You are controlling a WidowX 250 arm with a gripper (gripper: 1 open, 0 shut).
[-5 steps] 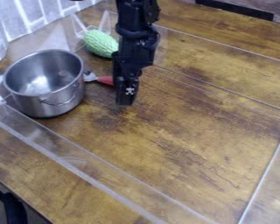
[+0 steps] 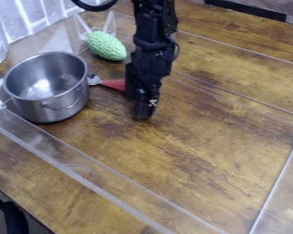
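My black gripper (image 2: 142,102) is low over the wooden tabletop at the upper middle, beside a red-handled utensil (image 2: 113,84) that lies partly behind it. Whether its fingers are open or shut, or hold the utensil, is too dark to tell. A steel pot (image 2: 48,87) sits at the left, and a pale green corn-like object (image 2: 105,46) lies behind, left of the arm.
The table (image 2: 198,164) is bare to the right and front. Clear plastic edging runs along the left, with a white corrugated surface (image 2: 33,23) at the back left.
The gripper has moved down toward the table by the red-handled utensil. The pot and green object stay where they were.
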